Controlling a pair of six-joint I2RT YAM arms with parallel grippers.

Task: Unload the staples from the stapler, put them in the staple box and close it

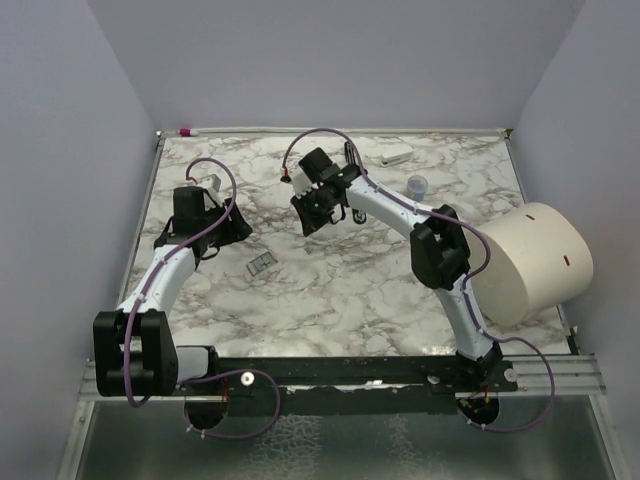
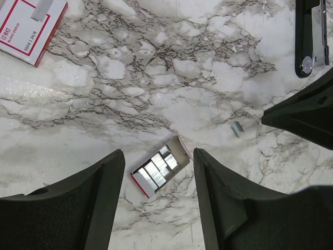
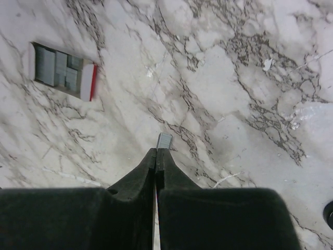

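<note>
The black stapler (image 2: 307, 36) lies at the upper right of the left wrist view, its far end cut off. A small open box of staples (image 2: 160, 166) sits below and between my left gripper's (image 2: 156, 155) fingers, which stand open. My right gripper is shut, pointing at a small grey staple strip (image 3: 164, 140) on the marble; whether it touches cannot be told. In the left wrist view the strip lies on bare table near the right gripper's dark tip.
A red-and-white staple carton (image 2: 31, 31) lies at the upper left. A clear cup (image 1: 417, 187), a white item (image 1: 396, 157) and a large cream cylinder (image 1: 528, 262) occupy the right side. The table's front middle is clear.
</note>
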